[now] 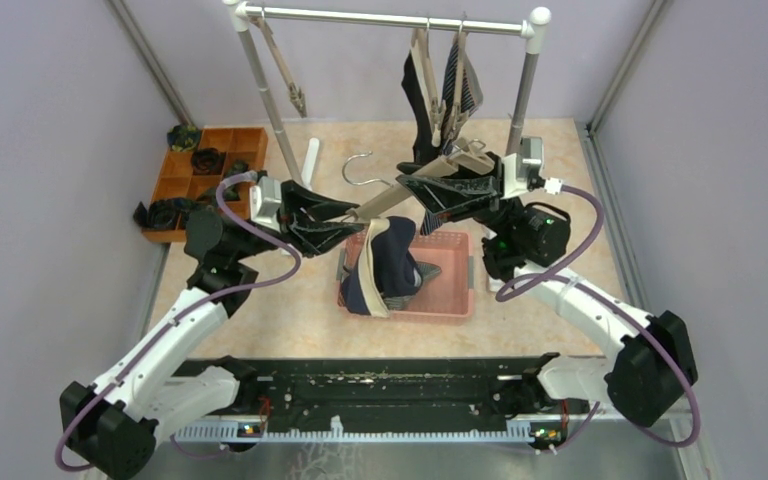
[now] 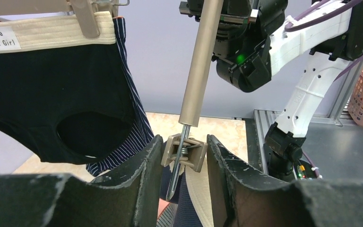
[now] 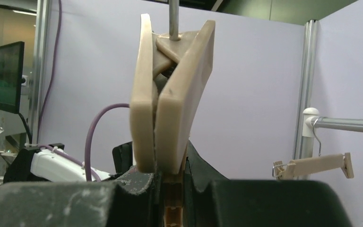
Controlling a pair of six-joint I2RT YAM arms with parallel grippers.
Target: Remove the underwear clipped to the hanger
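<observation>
A tan clip hanger (image 1: 400, 193) with a bare metal hook (image 1: 360, 181) is held between my arms above the basket. My right gripper (image 1: 405, 177) is shut on its bar. At the bar's left end, my left gripper (image 1: 358, 217) is shut on the end clip (image 2: 197, 158), one finger against each side. Navy underwear (image 1: 395, 255) with a cream waistband hangs below that clip, its lower part in the pink basket (image 1: 447, 290). Whether the clip still pinches the waistband cannot be made out. No cloth shows in the other end clip (image 3: 170, 113).
More underwear (image 2: 52, 85) hangs from hangers on the rack bar (image 1: 390, 18) behind. An empty hanger (image 1: 282, 68) is at the rack's left. A compartment box (image 1: 222, 142) with rolled items stands at the left. The table front is clear.
</observation>
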